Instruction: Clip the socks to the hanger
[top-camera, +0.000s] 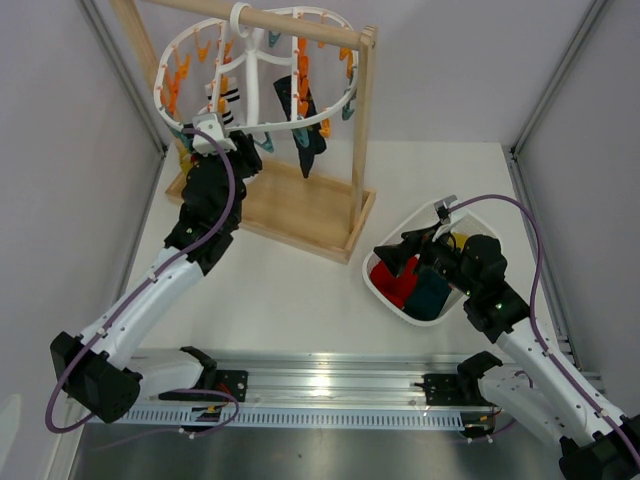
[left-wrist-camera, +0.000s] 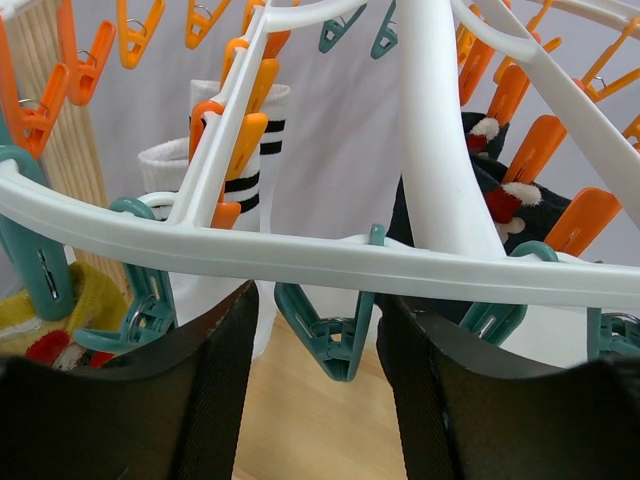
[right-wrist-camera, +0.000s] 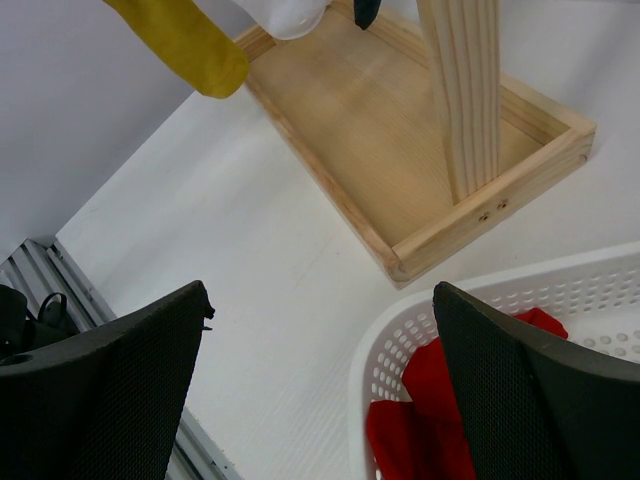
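Note:
The white hanger (top-camera: 254, 83) carries orange and teal clips. Striped white socks (left-wrist-camera: 160, 170), dark socks (left-wrist-camera: 520, 200) and a yellow sock (left-wrist-camera: 40, 320) hang from it. My left gripper is at the hanger's front rim, its fingers part open on either side of a teal clip (left-wrist-camera: 340, 360); whether they touch it I cannot tell. My right gripper stands open over the white basket (right-wrist-camera: 370, 350), with red socks (right-wrist-camera: 425, 380) below it.
A wooden frame (top-camera: 363, 120) on a tray base (top-camera: 320, 236) supports the hanger at the back left. The white table (right-wrist-camera: 270, 260) is clear between frame and basket.

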